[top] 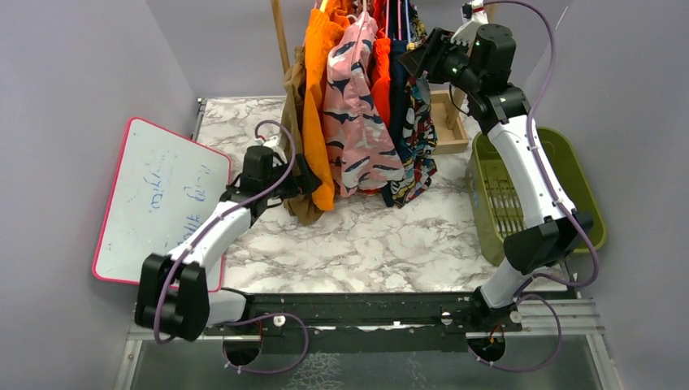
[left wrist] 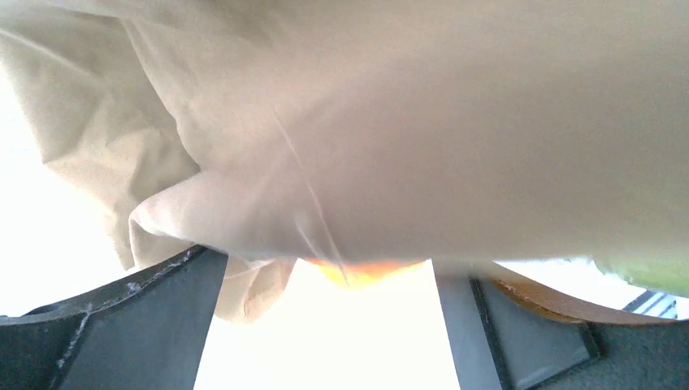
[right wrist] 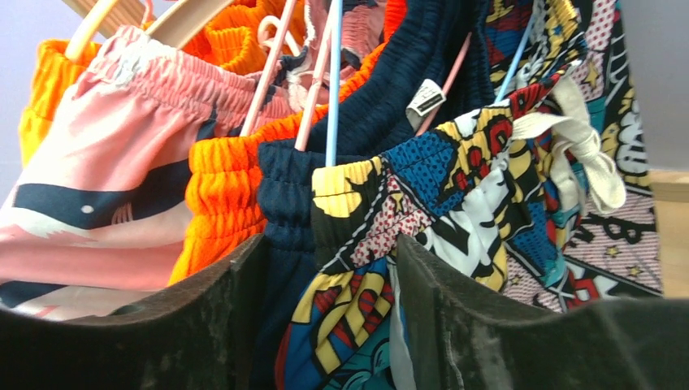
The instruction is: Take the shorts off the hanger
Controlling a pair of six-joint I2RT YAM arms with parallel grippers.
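Shorts hang in a row on a rack: khaki [top: 292,97], orange [top: 318,114], pink camouflage [top: 357,122], navy [right wrist: 284,195] and comic-print [right wrist: 439,187]. My left gripper [top: 305,179] is open at the lower khaki shorts, whose cloth fills most of the left wrist view above the fingers. My right gripper [top: 414,57] is up at the waistbands on the rack's right, part open, with navy and comic-print waistband cloth between and behind its fingers; whether it touches them I cannot tell.
A green basket [top: 585,203] stands at the right, a wooden box [top: 447,142] behind the shorts. A whiteboard [top: 146,211] lies at the left. The marble table's front middle is clear.
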